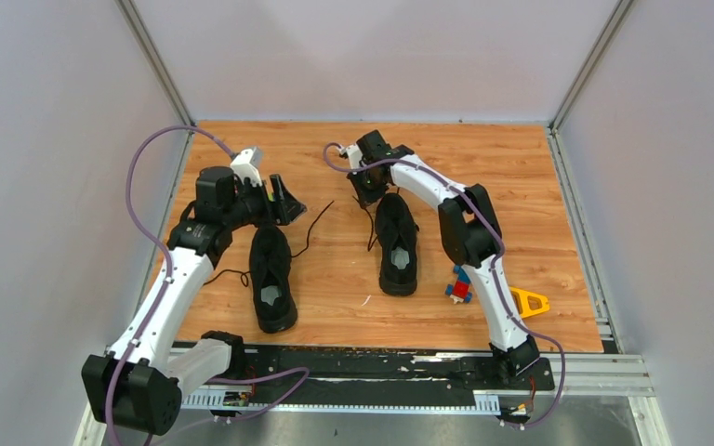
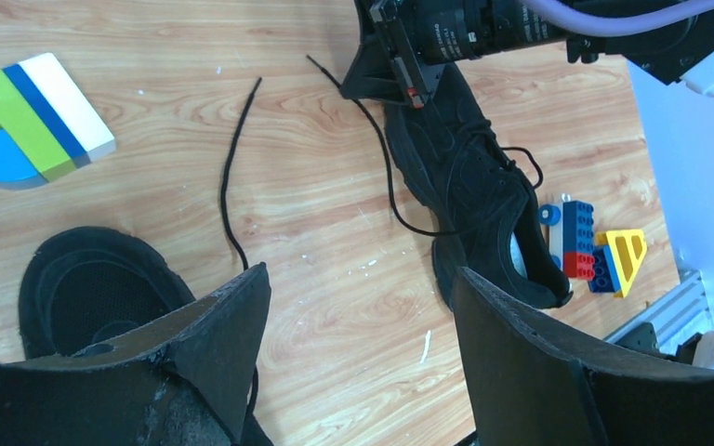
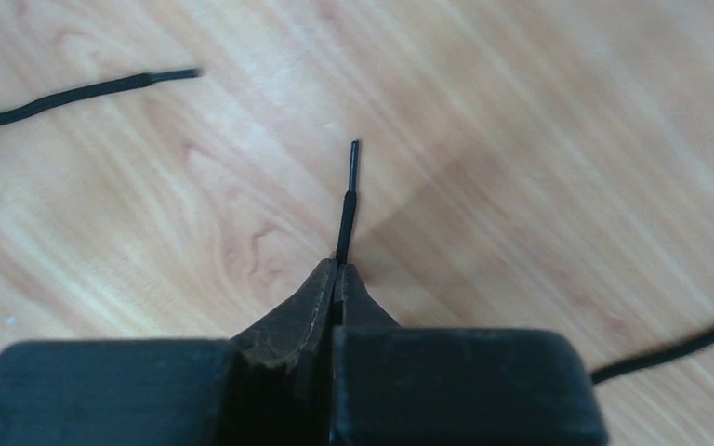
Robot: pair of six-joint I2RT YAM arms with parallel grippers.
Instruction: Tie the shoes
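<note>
Two black shoes lie on the wooden table, the left shoe and the right shoe, toes toward the far wall. In the right wrist view, my right gripper is shut at table level on the end of a black lace, its tip sticking out beyond the fingers. This lace runs back to the right shoe in the left wrist view. My left gripper hovers open above the toe of the left shoe, nothing between its fingers. The left shoe's inner lace lies loose on the table.
Toy blocks and a yellow piece lie right of the right shoe. A green, blue and white block stack sits beyond the left shoe. The table between the shoes is mostly clear.
</note>
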